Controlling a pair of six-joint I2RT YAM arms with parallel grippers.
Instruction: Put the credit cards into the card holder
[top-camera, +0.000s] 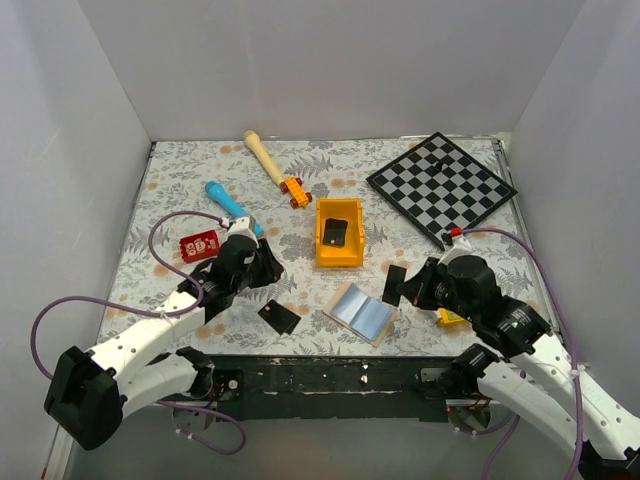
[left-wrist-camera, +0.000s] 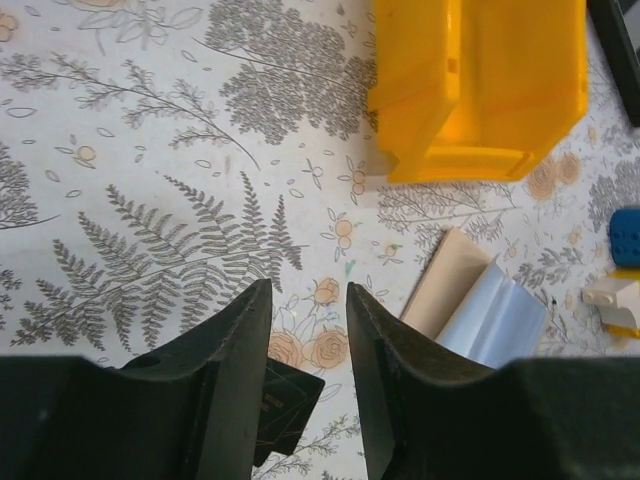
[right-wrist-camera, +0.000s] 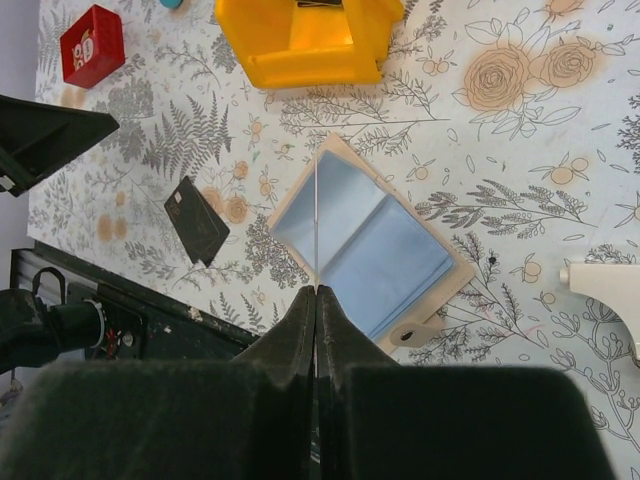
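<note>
The card holder (top-camera: 360, 314) lies open on the cloth at front centre, beige with pale blue sleeves (right-wrist-camera: 385, 262). My right gripper (top-camera: 407, 291) is shut on a thin dark card (top-camera: 394, 284); the right wrist view shows this card (right-wrist-camera: 317, 215) edge-on, upright above the holder. Another black card (top-camera: 279, 317) lies flat on the cloth left of the holder. Up and behind it is my left gripper, its fingers apart and nothing between them. More black card (top-camera: 335, 232) shows inside the yellow bin (top-camera: 340, 262).
A red box (top-camera: 199, 246), blue bottle (top-camera: 226, 199), orange toy car (top-camera: 295, 191) and pale yellow stick (top-camera: 262, 157) occupy the back left. At the back right is a checkered board (top-camera: 441, 188). A yellow toy (top-camera: 452, 317) sits beside the right arm.
</note>
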